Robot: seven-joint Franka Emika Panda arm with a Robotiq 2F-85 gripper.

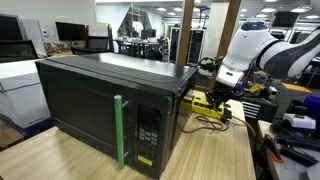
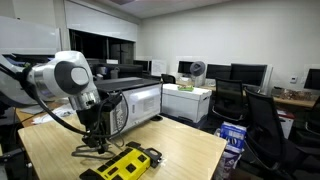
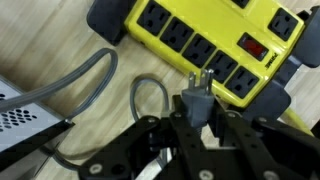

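In the wrist view, my gripper is shut on a grey plug (image 3: 197, 97), its metal prongs pointing toward a yellow power strip (image 3: 212, 50). The strip's black outlets and a red switch show just past the plug; the depth between prongs and outlets is hard to judge. Exterior view 2 has the yellow strip (image 2: 126, 164) on the table beside the gripper's dark end. A grey cord (image 3: 92, 72) curves across the table in the wrist view.
A black microwave (image 1: 95, 102) fills much of the table in exterior view 1, with its side facing the arm. Bare tabletop (image 2: 190, 145) lies right of the power strip in exterior view 2. Office chairs (image 2: 268, 120) stand beyond the table.
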